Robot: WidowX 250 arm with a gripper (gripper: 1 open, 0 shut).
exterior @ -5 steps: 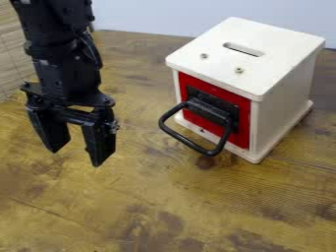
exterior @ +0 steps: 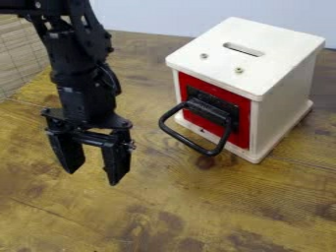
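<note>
My black gripper (exterior: 89, 161) hangs at the left, above the wooden table, its two fingers apart with nothing between them. To its right stands a white wooden box (exterior: 282, 108) with a slot and two small fittings on top. Its red front (exterior: 238, 139) faces toward the lower left and carries a black loop handle (exterior: 175, 133) that sticks out toward the gripper, apart from it.
The bare wooden table (exterior: 171, 217) is clear in front and between gripper and box. A white wall (exterior: 157, 15) runs behind, and a woven mat or panel (exterior: 16, 64) is at the far left.
The gripper has shifted slightly, moving a little rightward and down over the last second, still open. The box and its handle have not moved.
</note>
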